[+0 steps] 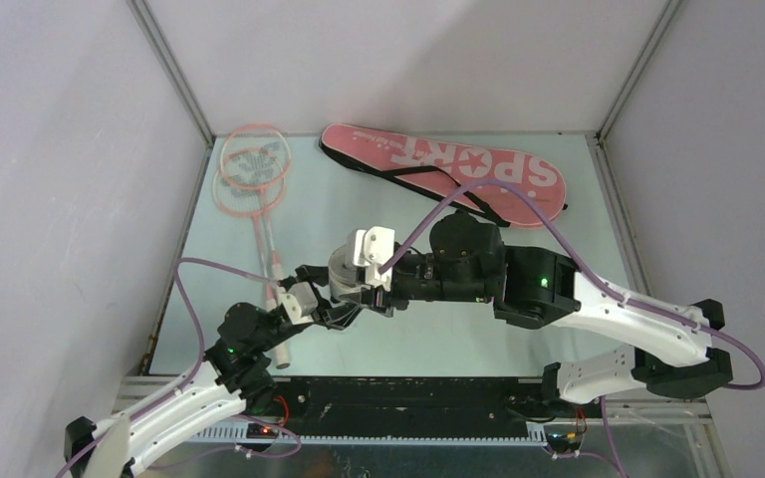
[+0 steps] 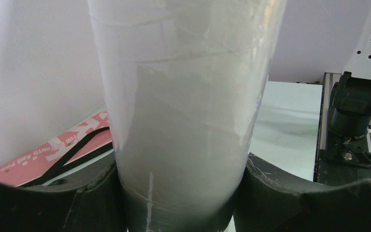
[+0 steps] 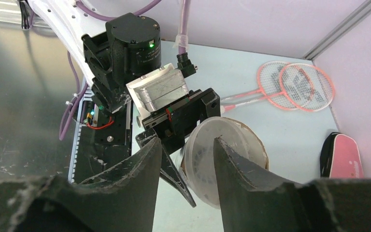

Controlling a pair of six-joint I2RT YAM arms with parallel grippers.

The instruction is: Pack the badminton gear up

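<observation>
A pale translucent shuttlecock tube [image 2: 183, 96] fills the left wrist view, gripped upright by my left gripper [image 1: 335, 297], which is shut on it. In the top view the tube is mostly hidden under my right gripper [image 1: 369, 274]. The right wrist view shows this gripper's part-open fingers around the tube's round lid [image 3: 203, 159] at its top end; contact is unclear. Two pink rackets [image 1: 257, 159] lie at the back left, their handles running toward the front. The pink SPORT bag [image 1: 498, 174] with a black strap lies along the back.
White walls [image 1: 80, 199] border the pale board [image 1: 448, 349] on the sides and back. The board's right front part is clear beneath the right arm. A dark rail [image 1: 408, 403] runs along the front edge.
</observation>
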